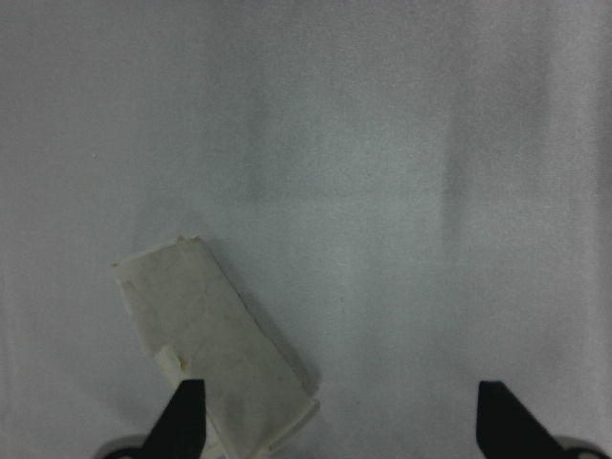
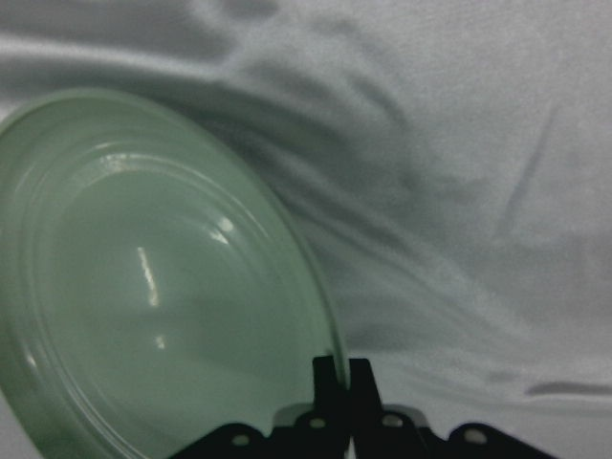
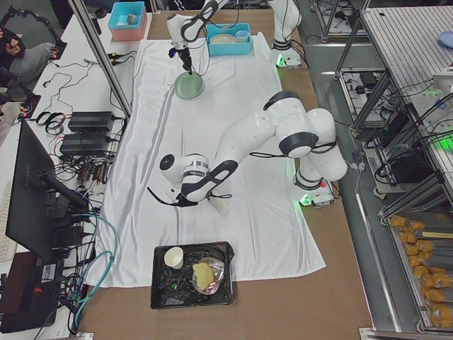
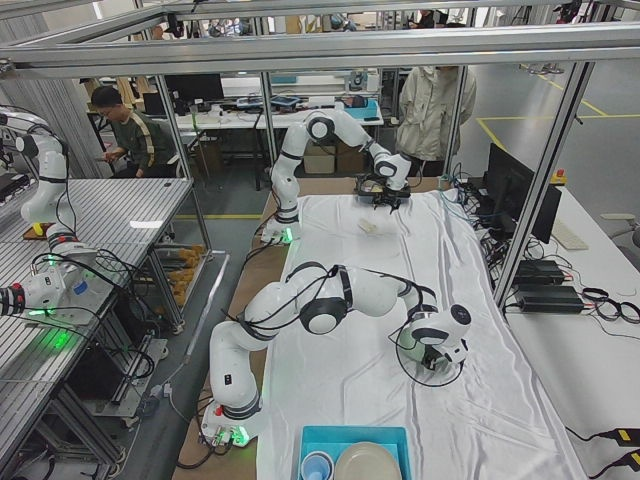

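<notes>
A pale green plate [image 2: 163, 287] fills the left of the right wrist view; it also shows on the cloth at the back in camera left view [image 3: 189, 85]. My right gripper is shut on its rim, one finger inside and one outside. A flat off-white packet [image 1: 210, 335] lies on the white cloth in the left wrist view, at lower left between the fingertips. My left gripper stands open above it, nothing between its fingers.
A black tray [image 3: 163, 290] with a cup [image 3: 173, 258] and a yellow item on foil [image 3: 204, 276] sits at the cloth's near edge. A blue bin [image 3: 219, 48] is at the far end. Much of the cloth is bare.
</notes>
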